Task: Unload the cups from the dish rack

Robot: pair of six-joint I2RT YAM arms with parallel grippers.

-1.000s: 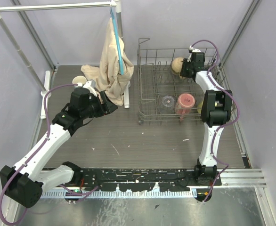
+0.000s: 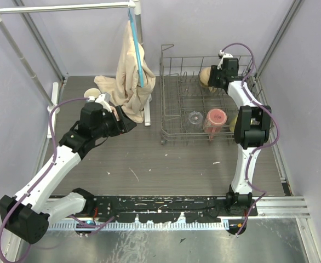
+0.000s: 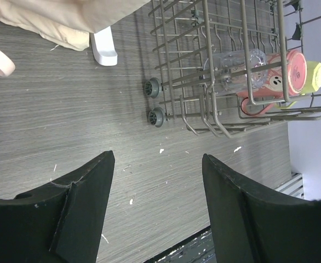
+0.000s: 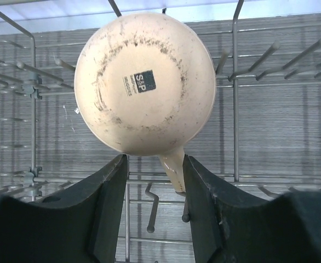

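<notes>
In the dish rack [image 2: 171, 131], a cream cup [image 4: 144, 82] sits bottom-up at the back, its handle reaching toward my right gripper, whose fingers are parted around it at the near edge. Whether they touch it I cannot tell. A clear glass [image 2: 195, 119], a pink cup [image 2: 216, 119] and a yellow-green cup [image 3: 314, 76] stand along the rack's front. My left gripper is open and empty over the floor left of the rack.
A beige cloth [image 2: 127, 82] hangs from a white frame [image 2: 67, 8] left of the rack, with a cream round item [image 2: 92, 93] beside it. The floor in front of the rack is clear.
My right gripper has shifted very slightly at the back of the rack around the cream cup. The left arm has moved very slightly.
</notes>
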